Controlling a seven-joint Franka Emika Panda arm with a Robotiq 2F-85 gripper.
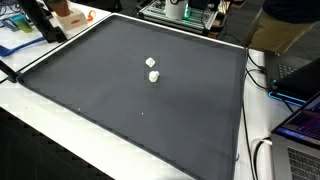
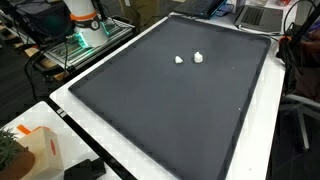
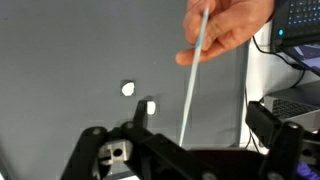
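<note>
In the wrist view my gripper stands open, its dark fingers (image 3: 270,128) wide apart. A person's hand (image 3: 232,25) holds a thin, pale blue strip (image 3: 194,75) that reaches down into the space between the fingers. The fingers are clear of it on both sides. Two small white pieces, one rounder (image 3: 128,88) and one longer (image 3: 151,107), show below on the dark board. From outside, the same two pieces (image 1: 150,62) (image 1: 154,76) lie close together, apart from each other. Neither exterior view shows the gripper.
Most of the dark grey board (image 1: 110,95) is bare. A laptop (image 1: 295,110) and cables border it on the right in exterior view 1. The robot's white base (image 2: 84,22) stands off one side. An orange-white box (image 2: 40,150) lies near the opposite corner.
</note>
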